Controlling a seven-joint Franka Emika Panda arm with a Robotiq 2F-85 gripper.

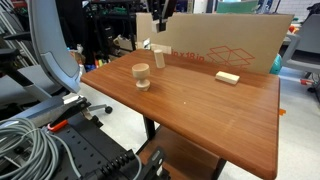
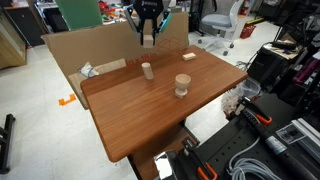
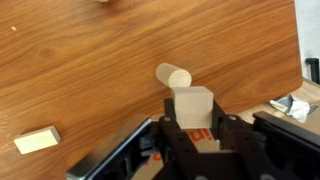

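Observation:
My gripper [image 2: 149, 38] is raised above the far part of the wooden table, shut on a small pale block [image 3: 194, 103]. In the wrist view the block's whitish end shows between the dark fingers. Just past it, a pale cylinder [image 3: 172, 76] stands on the table, clear of the block; it is also upright in exterior view 1. A cream goblet-shaped piece [image 1: 142, 76] stands nearer the table's left front. A flat cream block [image 1: 228, 77] lies alone towards the back right.
Cardboard panels [image 1: 225, 40] stand behind the table [image 1: 205, 105]. The table's right and front parts are otherwise bare. A white crumpled scrap [image 3: 293, 107] lies beyond the table edge. Cables [image 1: 30, 150] lie on the dark bench in front.

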